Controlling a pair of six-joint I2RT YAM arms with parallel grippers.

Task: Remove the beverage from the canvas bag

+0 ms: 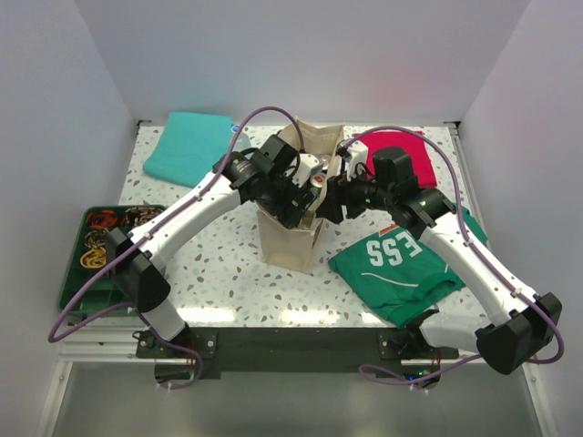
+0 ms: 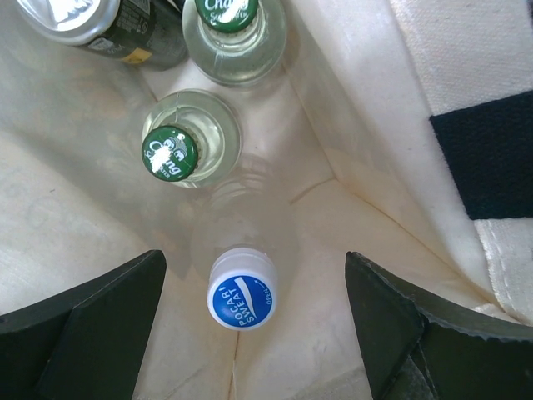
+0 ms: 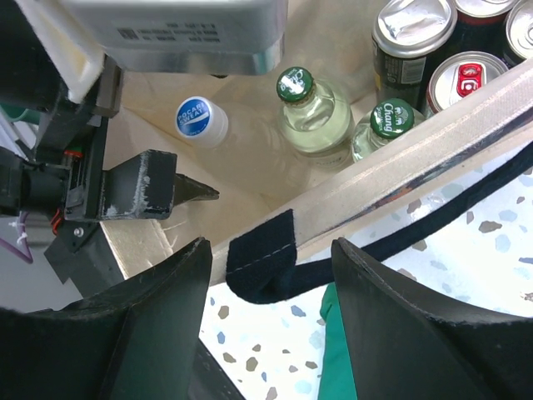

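The canvas bag (image 1: 290, 246) stands upright mid-table with its mouth up. Inside it, the left wrist view shows a clear bottle with a white-and-blue Pocari Sweat cap (image 2: 242, 290), two green-capped glass bottles (image 2: 190, 137) and a dark can (image 2: 137, 33). Over the bag's mouth my left gripper is open, the blue cap lying between its fingers in that view, with no contact showing. At the bag's right rim my right gripper stands part open. A dark strap (image 3: 265, 258) on that rim appears between its fingertips; whether they touch it I cannot tell.
More cans (image 3: 466, 79) fill the bag's far part. A green tray (image 1: 77, 264) of coiled cords is at left. Teal cloth (image 1: 189, 146), red cloth (image 1: 398, 157) and a green shirt (image 1: 396, 273) lie around. Bare table shows in front of the bag.
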